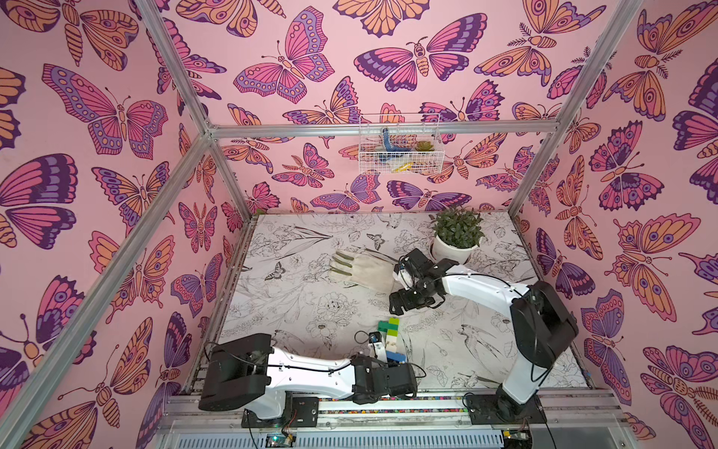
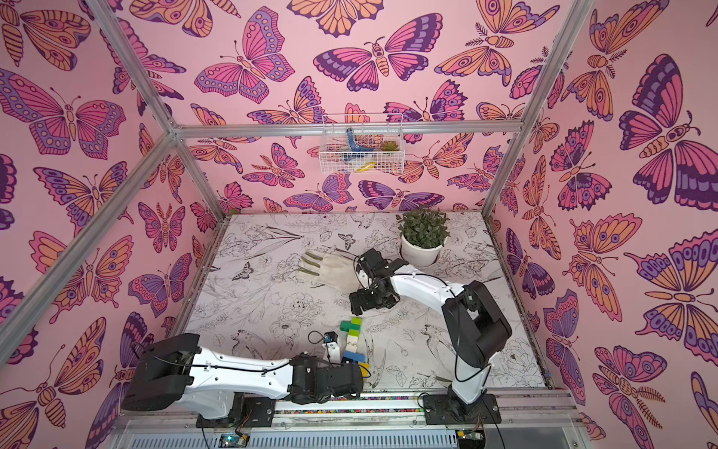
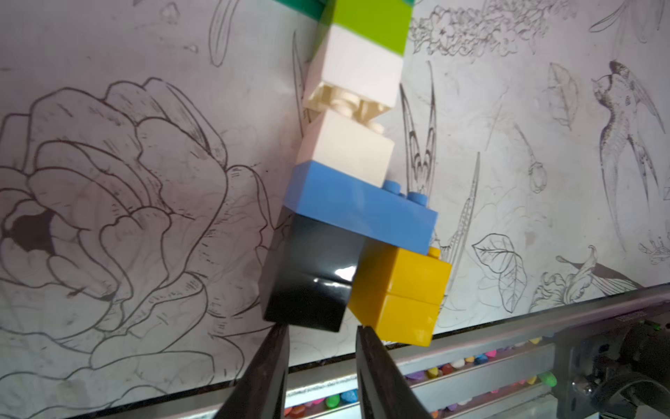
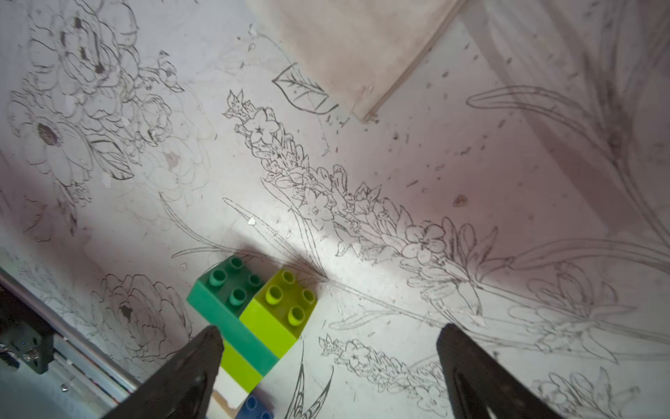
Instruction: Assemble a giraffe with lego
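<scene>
The lego giraffe lies on the patterned table. In the left wrist view its lime brick (image 3: 370,21), two white bricks (image 3: 352,63) and blue brick (image 3: 359,206) form one line, with the black brick (image 3: 317,272) and yellow bricks (image 3: 411,282) side by side at the blue brick's near edge. Studs show in a gap between the white bricks. My left gripper is partly open just short of the black and yellow end, nothing between its fingers. In the right wrist view, the dark green brick (image 4: 230,307) and a lime brick (image 4: 279,310) mark the other end. My right gripper is wide open and empty there.
A pale glove (image 1: 366,273) lies behind the right gripper, close to it. A potted plant (image 1: 456,232) stands at the back right. The table's metal front rail (image 3: 488,335) runs close to the yellow bricks. The table's left side is clear.
</scene>
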